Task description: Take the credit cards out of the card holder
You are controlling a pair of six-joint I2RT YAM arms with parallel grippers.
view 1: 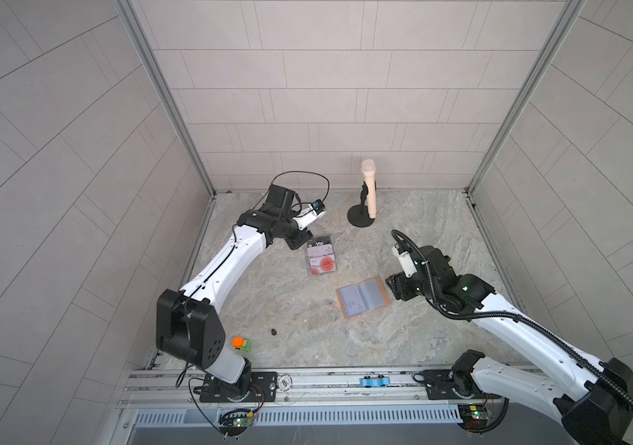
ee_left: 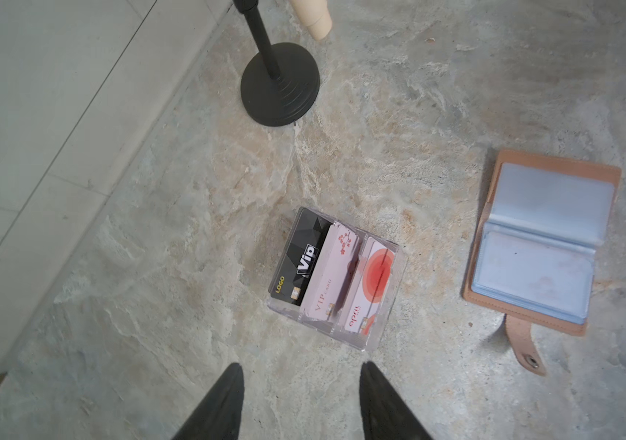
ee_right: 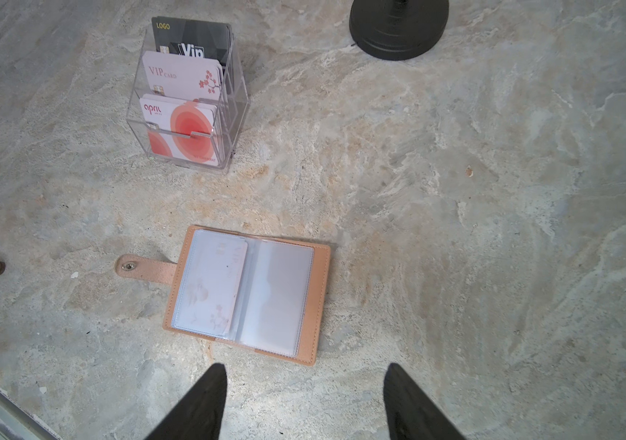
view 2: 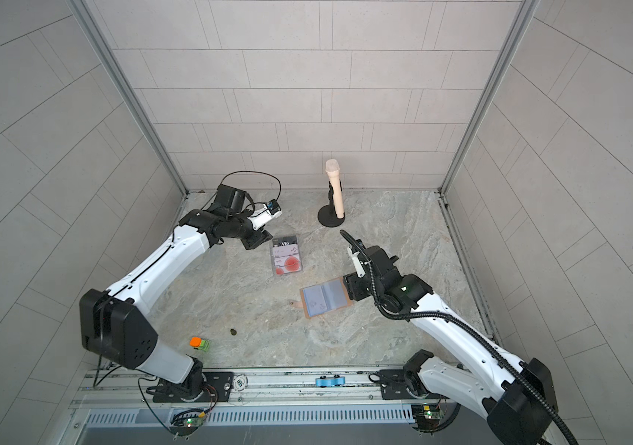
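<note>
The card holder [ee_right: 233, 88], a clear stepped box, stands on the table and holds a black Vip card [ee_left: 304, 256], a pale pink VIP card [ee_right: 180, 77] and a white card with a red circle [ee_left: 373, 282], each in its own slot. My left gripper hovers beside the box, open and with nothing between its fingers. An open tan wallet [ee_right: 320, 293] with clear sleeves lies to the right of the box; a pale card shows in one sleeve. Beyond the wallet's right edge my right gripper is open and empty.
A microphone on a black round stand [view 1: 360, 216] stands at the back. A small orange and green object [view 2: 199, 343] sits at the front left, and a small dark piece [view 2: 233, 331] nearby. Right of the wallet the table is clear.
</note>
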